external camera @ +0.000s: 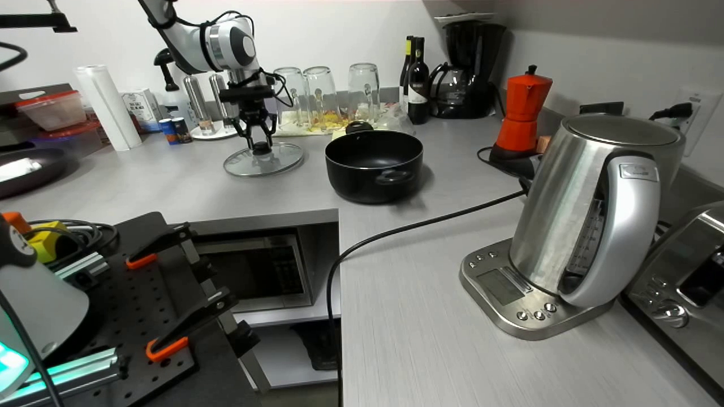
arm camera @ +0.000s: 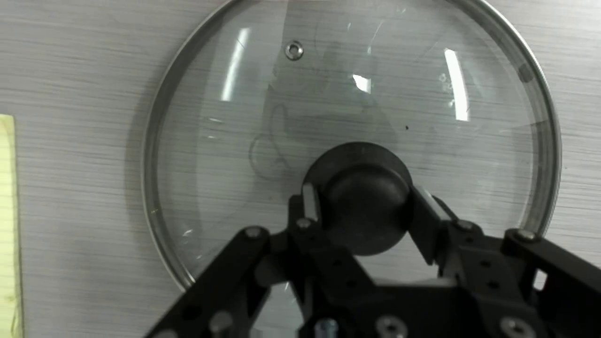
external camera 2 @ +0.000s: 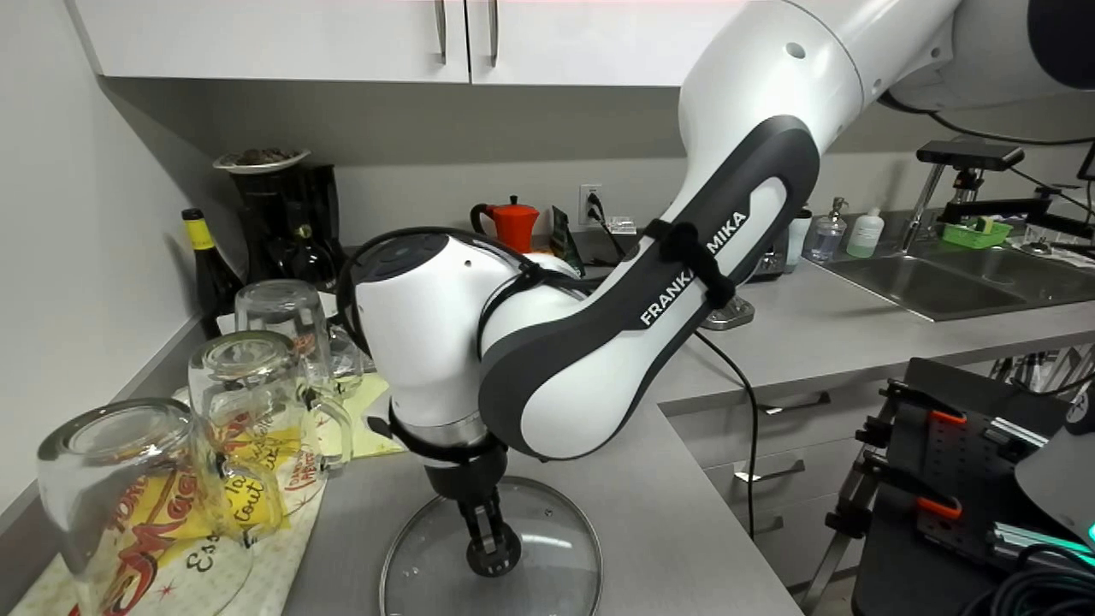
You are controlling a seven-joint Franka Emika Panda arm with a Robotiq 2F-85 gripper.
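Note:
A round glass lid [external camera: 278, 163] with a metal rim lies on the grey counter, left of a black pot [external camera: 374, 166] that has no lid on it. My gripper [external camera: 261, 143] is shut on the lid's black knob [arm camera: 366, 208], one finger on either side in the wrist view. The same lid [external camera 2: 554, 565] shows beneath the arm in the second exterior view, where the gripper [external camera 2: 493, 544] partly covers it. Whether the lid's rim has left the counter cannot be told. In the first exterior view the pot's inside looks dark and its bottom is hidden.
Upturned glass mugs [external camera: 320, 95] stand on a cloth behind the lid and pot. Wine bottles [external camera: 418, 81] and a coffee maker [external camera: 472, 68] are farther back. A kettle [external camera: 590, 203] occupies the right counter. Bare counter [external camera: 169, 183] extends left of the lid.

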